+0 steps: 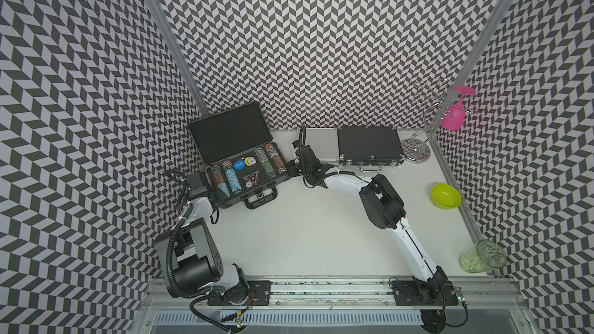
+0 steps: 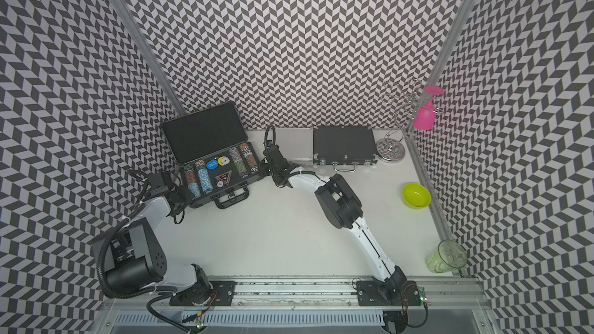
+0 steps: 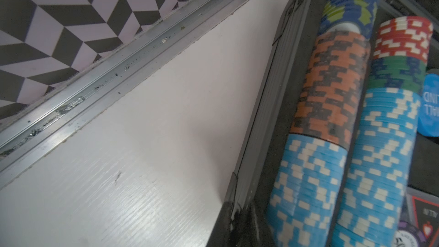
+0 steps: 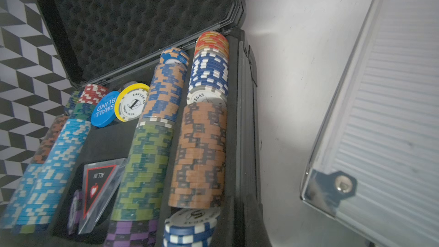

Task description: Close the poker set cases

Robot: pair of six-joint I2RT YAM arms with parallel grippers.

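Note:
On the left of the table an open black poker case (image 1: 229,130) stands with its lid up, holding rows of chips (image 4: 196,151) and dealer buttons. My left gripper is shut on the left side rim of the case, low in the left wrist view. My right gripper is at the case's right side, near its front corner; whether it is open or shut is hard to see. A second case, dark on top (image 1: 368,142), lies closed at the back centre-right with its handle to the front.
A silver case (image 4: 375,109) fills the right of the right wrist view. A metal stand (image 1: 415,150) with a pink object (image 1: 453,117), a green bowl (image 1: 445,195) and a glass jar (image 1: 482,256) line the right edge. The front middle is clear.

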